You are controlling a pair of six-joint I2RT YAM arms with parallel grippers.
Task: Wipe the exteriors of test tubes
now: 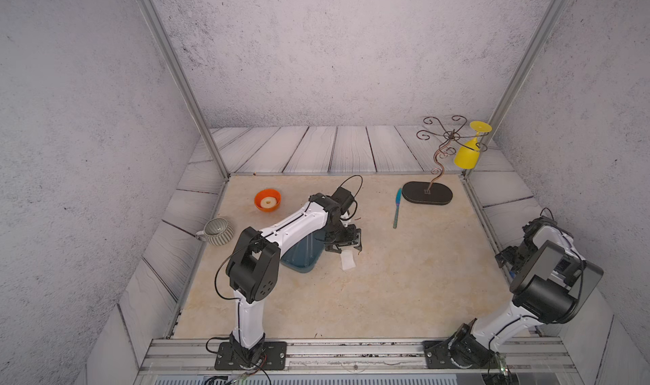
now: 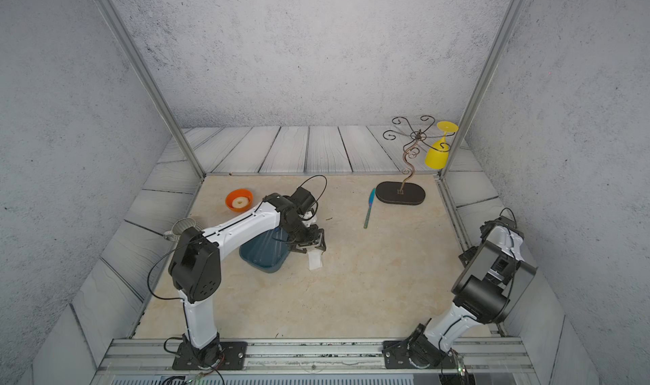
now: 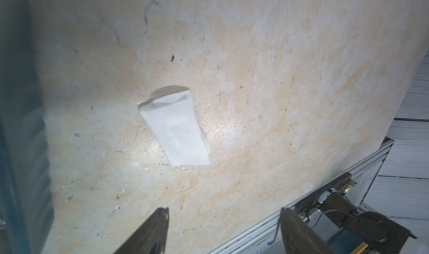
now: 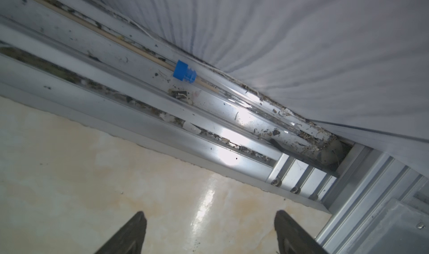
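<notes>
A folded white tissue (image 3: 176, 131) lies on the table beside the teal tray (image 1: 300, 259). My left gripper hangs above it, open, with nothing between its fingers. My right gripper is open and empty at the table's right edge. In the right wrist view, a clear test tube (image 4: 248, 103) with a blue cap (image 4: 182, 70) lies in the metal channel along that edge, next to the wall.
An orange bowl (image 1: 267, 207) and striped mug (image 1: 218, 233) stand at the left. A blue knife (image 1: 396, 209) lies mid-right; a metal stand (image 1: 426, 195) holds a yellow cup (image 1: 467, 155) at back right. The front middle is clear.
</notes>
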